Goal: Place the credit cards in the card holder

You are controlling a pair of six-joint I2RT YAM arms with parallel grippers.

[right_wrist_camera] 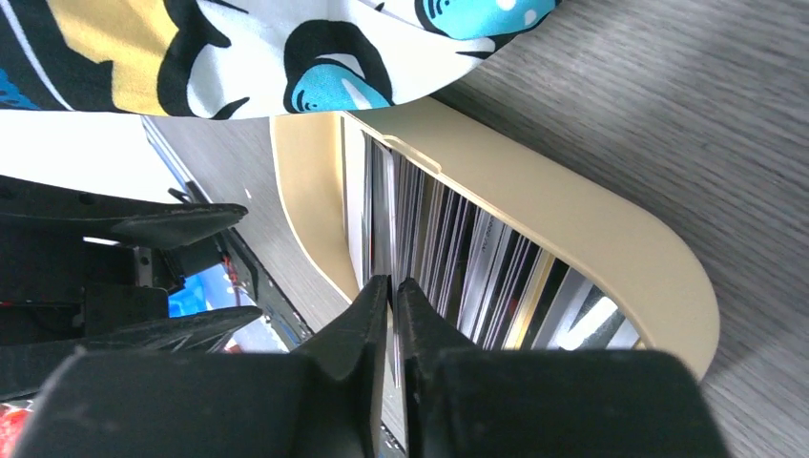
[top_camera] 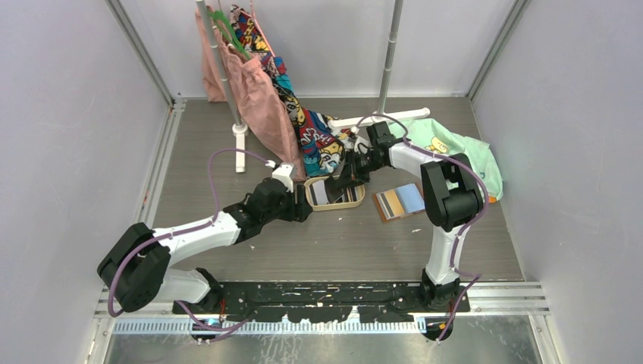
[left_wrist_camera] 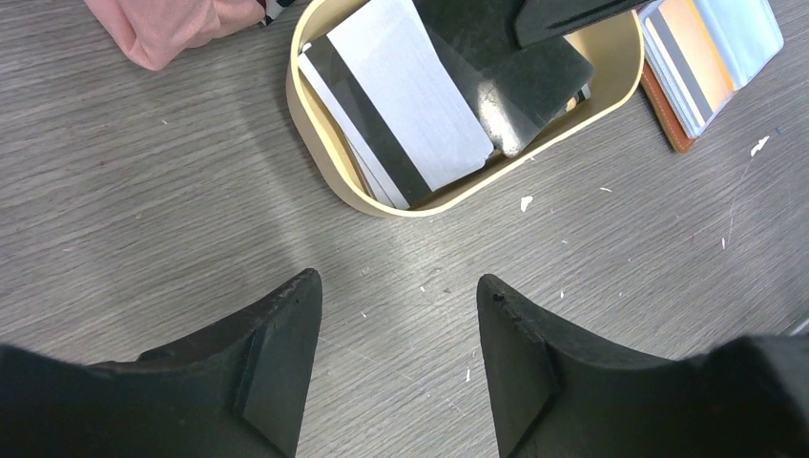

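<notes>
A beige basket [top_camera: 327, 208] holds several cards on edge, among them a white card [left_wrist_camera: 401, 81] with a black stripe and a dark card [left_wrist_camera: 539, 86]. To its right lies a flat brown holder [left_wrist_camera: 671, 113], with blue, tan and striped cards [top_camera: 398, 201] on it. My right gripper reaches over the basket, its fingertips nearly together around the edge of a thin card [right_wrist_camera: 390, 210]; whether they grip it is unclear. Left of the basket, my left gripper stands open and empty, above bare floor.
Hanging cloth, a pink garment [top_camera: 261, 98] and a patterned one [top_camera: 315, 140], comes down close behind the basket. A white rack foot [top_camera: 406, 114] and a green cloth [top_camera: 466, 155] lie at the back right. The floor in front is clear.
</notes>
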